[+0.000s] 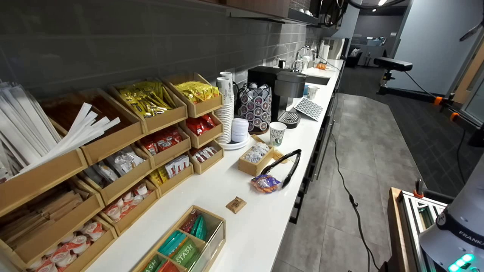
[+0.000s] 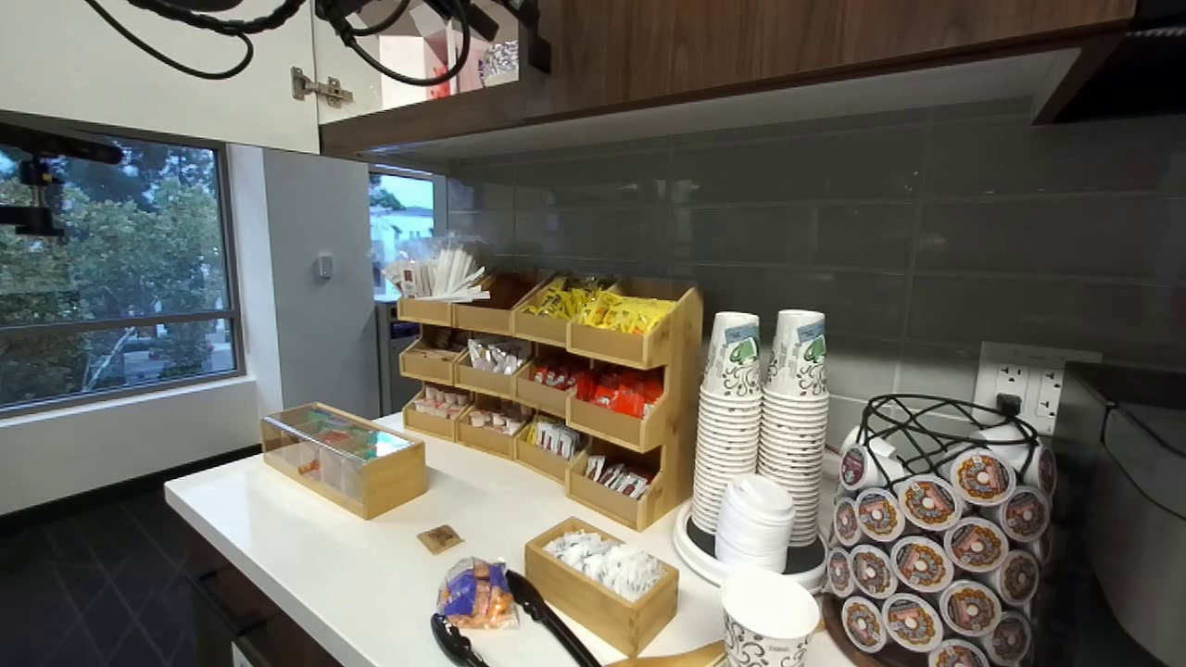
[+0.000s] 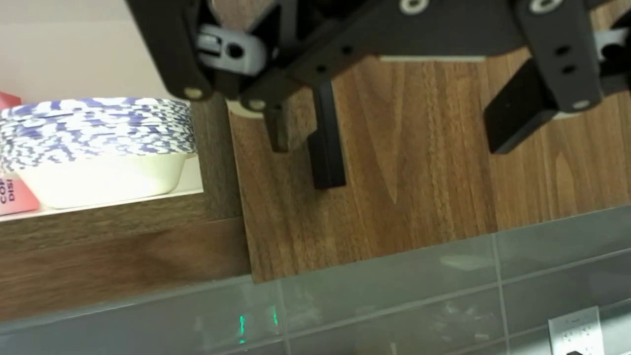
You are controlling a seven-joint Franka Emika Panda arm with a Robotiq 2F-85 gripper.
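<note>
My gripper is open in the wrist view, its black fingers (image 3: 327, 157) wide apart with the cabinet door's black handle between them. Behind them lies the flat brown wood face of an upper cabinet (image 3: 426, 195). Left of the fingers, an open shelf space holds a stack of bowls (image 3: 97, 139) with a purple-and-white pattern. In exterior view 2, a pale cabinet door (image 2: 200, 94) stands swung out on its hinge (image 2: 322, 87), and dark arm parts with cables (image 2: 439, 33) cross the cabinet opening. The fingertips cannot be made out in either exterior view.
Below, the white counter (image 1: 254, 235) carries a tiered condiment rack (image 2: 623, 434), a tea box (image 2: 345, 456), black tongs (image 1: 295, 165), a snack bag (image 1: 265, 183), cup stacks (image 2: 762, 434) and a pod holder (image 2: 934, 545). Bare counter surrounds a brown packet (image 1: 236, 204).
</note>
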